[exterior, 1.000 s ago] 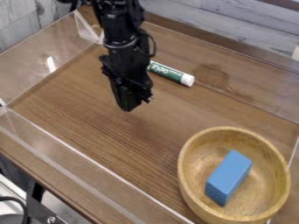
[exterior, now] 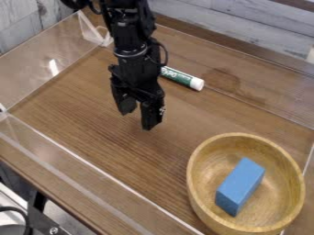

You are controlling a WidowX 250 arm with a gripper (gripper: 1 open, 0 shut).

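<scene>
A black robot arm (exterior: 132,55) reaches down from the top of the camera view, its gripper (exterior: 138,112) open low over the wooden table, left of centre. I see nothing held in it, though its dark fingers are hard to make out. A green and white tube (exterior: 181,78) lies behind and to the right of it. A blue block (exterior: 240,186) rests in a round wooden bowl (exterior: 277,211) at the front right.
The wooden table (exterior: 92,161) is clear to the left and front of the gripper and at the back right. A dark cable runs at the bottom left corner.
The arm has moved, with the gripper now lower in the picture. The tube, bowl and blue block are where they were.
</scene>
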